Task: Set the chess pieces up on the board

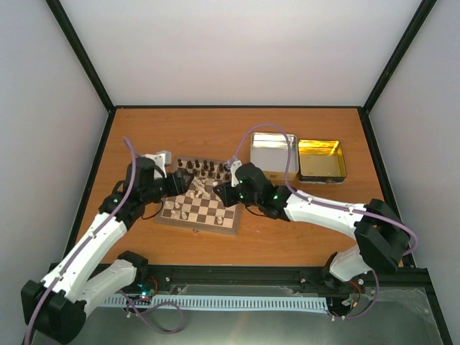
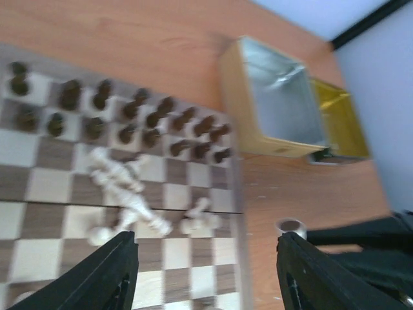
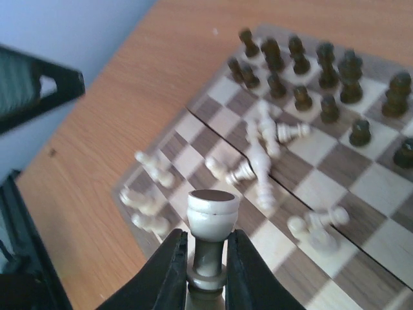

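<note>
The chessboard holds dark pieces upright along its far side and white pieces mostly lying loose in the middle. My right gripper is shut on a white piece, held upside down above the board, left of the tins in the top view. My left gripper is raised over the board's left part, fingers apart with nothing seen between them, facing the right gripper. In the left wrist view, the held piece's base shows beside the right arm's dark fingers.
A silver tin and a gold tin stand at the back right of the wooden table. Bare table surrounds the board at the back left and front.
</note>
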